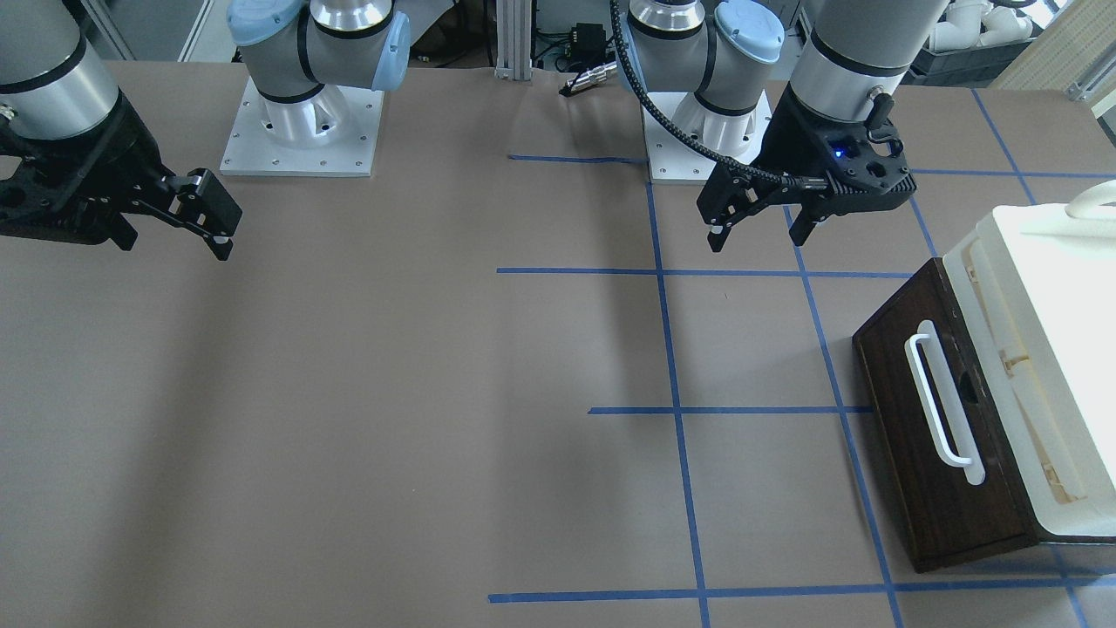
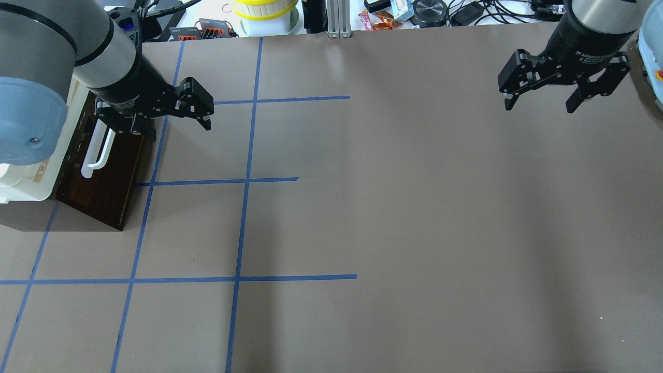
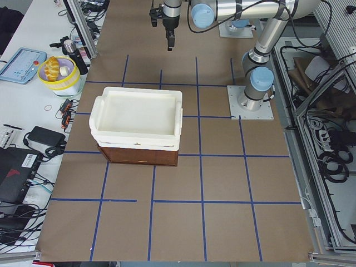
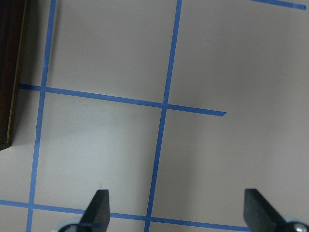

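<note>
My gripper hangs open over the taped table, its two dark fingertips wide apart in the wrist view with nothing between them. A dark wooden box with a white handle (image 1: 942, 398) and a white tray top (image 3: 136, 114) stands on the table; in the wrist view only its dark edge (image 4: 9, 72) shows at the upper left.
Other arms stand along the table's edges, one with a black gripper at the upper left of the front view. A yellow-rimmed container (image 3: 58, 80) sits on a side surface at the left. Most of the taped table (image 3: 228, 183) is bare.
</note>
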